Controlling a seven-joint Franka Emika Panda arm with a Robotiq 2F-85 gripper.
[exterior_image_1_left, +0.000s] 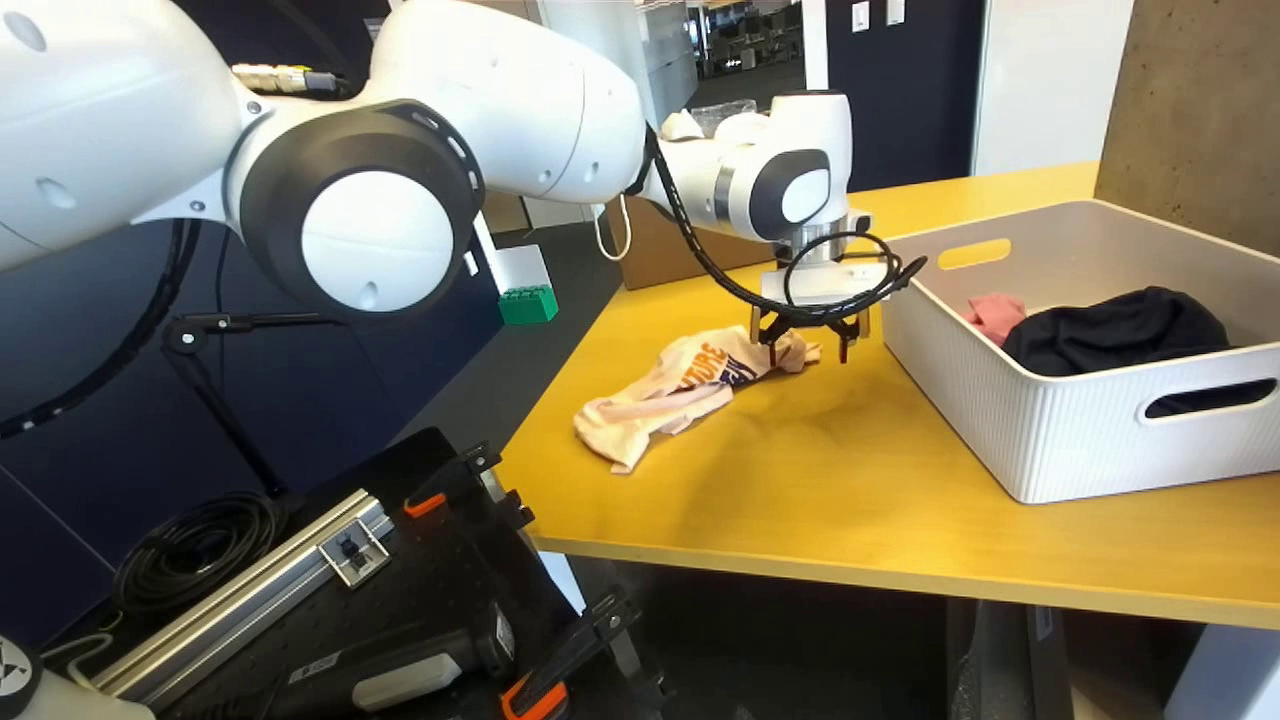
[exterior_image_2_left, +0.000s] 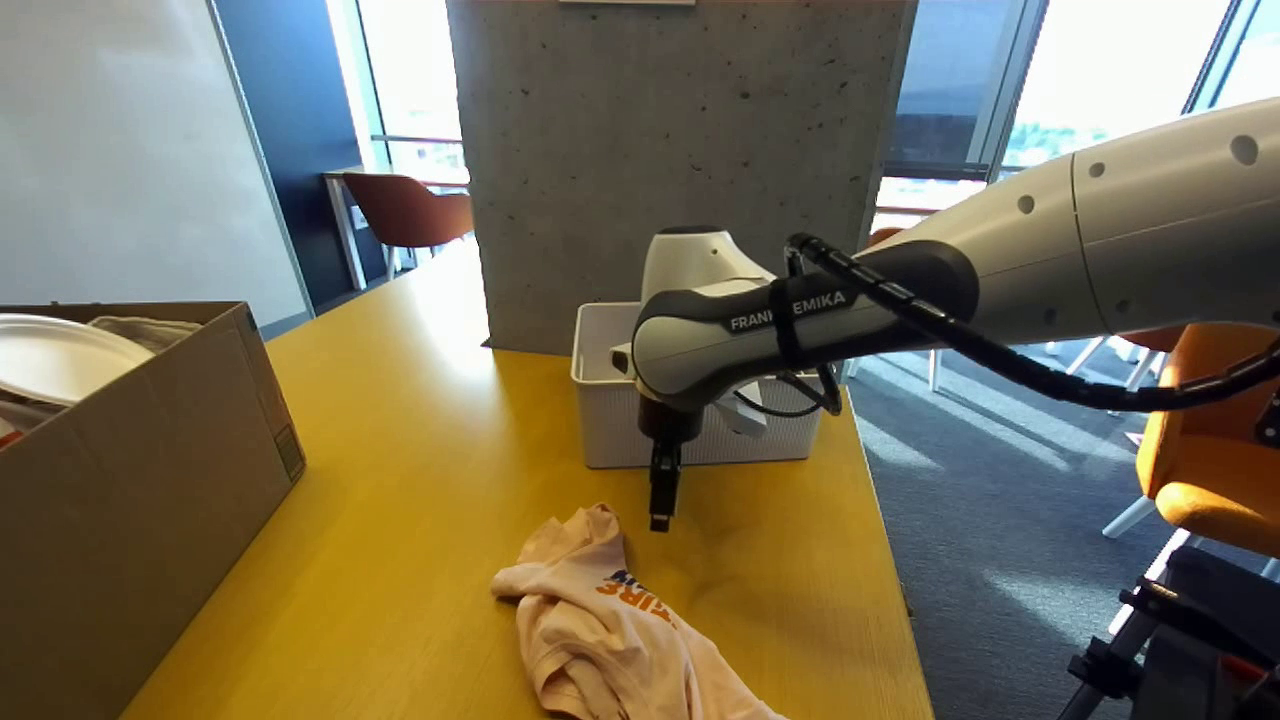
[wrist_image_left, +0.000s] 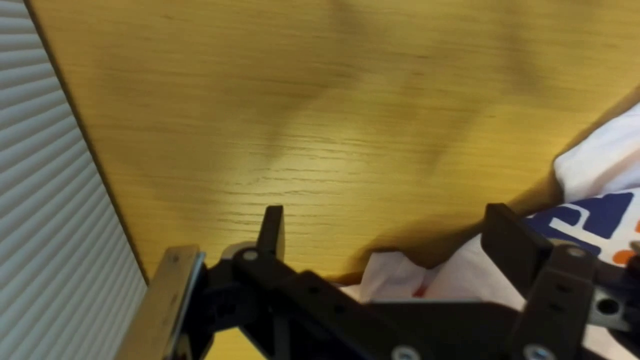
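A crumpled pale pink shirt (exterior_image_1_left: 680, 390) with orange and navy lettering lies on the yellow table. My gripper (exterior_image_1_left: 809, 356) stands open over the shirt's end nearest the bin, pointing down. In the wrist view, part of the shirt (wrist_image_left: 393, 273) shows between and below the spread fingers, and its lettering lies beyond the right finger. Nothing is gripped. From the second exterior view, the gripper (exterior_image_2_left: 661, 524) appears just above the table, beside the end of the shirt (exterior_image_2_left: 600, 624).
A white ribbed bin (exterior_image_1_left: 1032, 438) stands close to the gripper, holding a black cloth (exterior_image_1_left: 1122, 332) and a pink cloth (exterior_image_1_left: 994, 316). A cardboard box (exterior_image_2_left: 156, 480) sits on the table's other side. The table's front part (exterior_image_1_left: 840, 504) is bare.
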